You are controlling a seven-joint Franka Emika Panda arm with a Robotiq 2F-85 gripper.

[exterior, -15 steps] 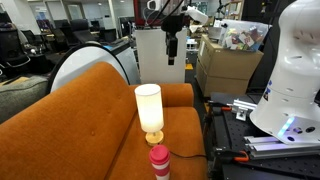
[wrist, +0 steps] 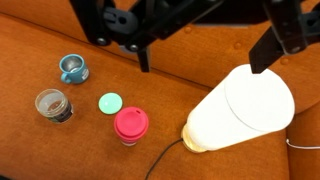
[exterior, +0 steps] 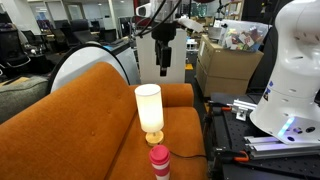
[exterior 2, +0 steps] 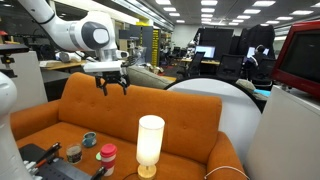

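Observation:
My gripper hangs open above the orange sofa, with nothing between its fingers. In the wrist view, a white lamp point(wrist: 237, 108) with a glowing shade leans in from the right, close under one finger. Left of the lamp is a red-lidded cup point(wrist: 131, 123). A small mint-green disc point(wrist: 110, 103) lies beside that cup. Farther left are a blue mug point(wrist: 74, 68) and a glass jar point(wrist: 54, 105) with something dark inside. Exterior view 2 has the lamp point(exterior 2: 150, 140) upright, with the red cup point(exterior 2: 108, 156) to its left.
A dark cable point(wrist: 163, 155) runs from the lamp's base across the seat. The sofa backrest point(exterior 2: 180, 110) rises behind the objects. A black stand point(exterior: 245, 130) carries the arm at the sofa's front. Bare seat shows between the lamp and the blue mug.
In exterior view 1 my gripper has shifted a little to the left and lower, with its fingers now spread in view. The lamp and the red cup have stayed put.

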